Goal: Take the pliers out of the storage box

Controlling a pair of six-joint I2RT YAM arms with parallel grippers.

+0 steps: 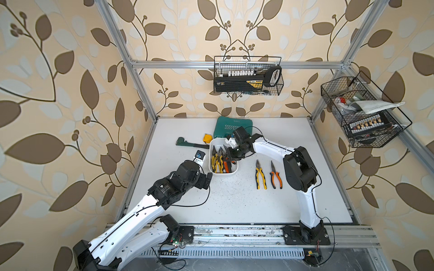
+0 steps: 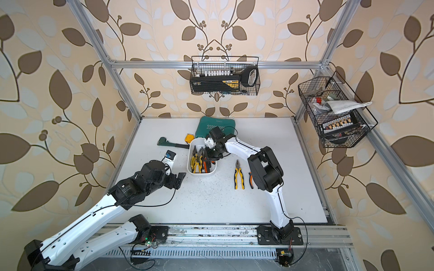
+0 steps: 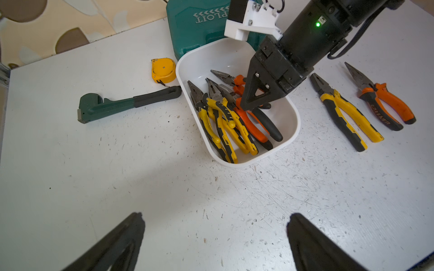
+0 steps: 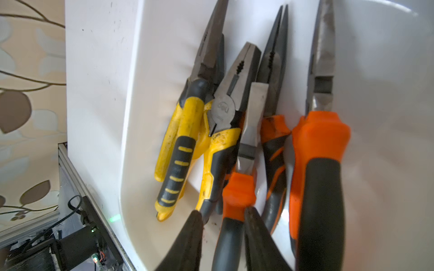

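The white storage box (image 3: 289, 126) holds several pliers with yellow-black and orange-black handles. My right gripper is down inside it, fingers part open around the orange-black handle of the middle pliers (image 4: 239, 189); whether they touch it I cannot tell. My left gripper stands open and empty, left of and in front of the box. Outside the box, right of it, lie yellow-black pliers (image 3: 339, 113) and orange-black pliers (image 3: 384, 103).
A green pipe wrench (image 3: 97, 108) and a yellow tape measure (image 3: 162, 70) lie left of the box. A green case (image 3: 194, 24) is behind it. The front of the table is clear; wire baskets hang above.
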